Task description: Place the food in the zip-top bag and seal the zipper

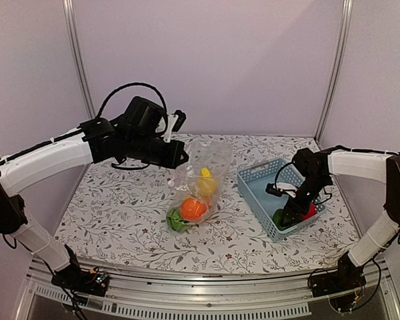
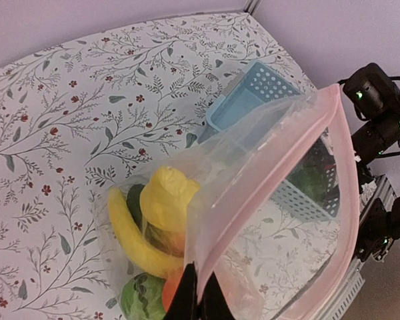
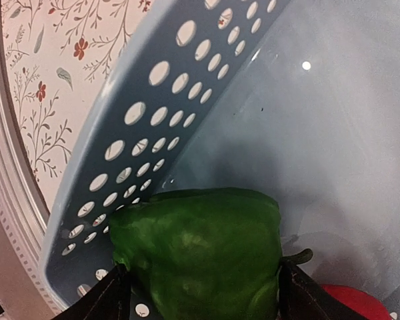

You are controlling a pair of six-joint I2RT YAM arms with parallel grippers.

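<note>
My left gripper (image 1: 185, 159) is shut on the rim of the clear zip top bag (image 1: 210, 157), holding it upright with its pink-edged mouth (image 2: 350, 200) gaping. Inside the bag are a yellow pepper (image 2: 168, 198), a banana (image 2: 130, 230), an orange round item (image 1: 193, 209) and something green and leafy (image 1: 175, 219). Over in the basket (image 1: 257, 208), my right gripper is part open, with its fingers (image 3: 307, 293) on either side of a green pepper (image 3: 200, 233). Whether both press on it, I cannot tell.
A red item (image 3: 357, 300) lies in the basket right beside the green pepper. The perforated basket wall (image 3: 140, 127) rises close by the pepper. Most of the basket floor and the patterned table (image 1: 120, 213) are clear.
</note>
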